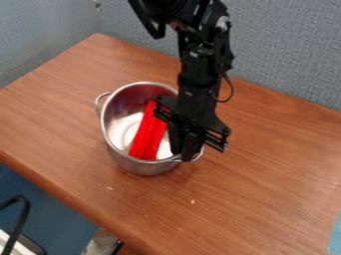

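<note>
A steel pot with side handles sits on the wooden table, left of centre. A red elongated object lies inside it, partly hidden by the arm. My black gripper is down at the pot's right rim, by the handle on that side. Whether its fingers are open or shut I cannot tell, as they are dark and overlap.
The wooden table is clear to the right and at the back left. Grey padded walls stand behind it. At the lower left, beyond the table's edge, are a cable and some equipment.
</note>
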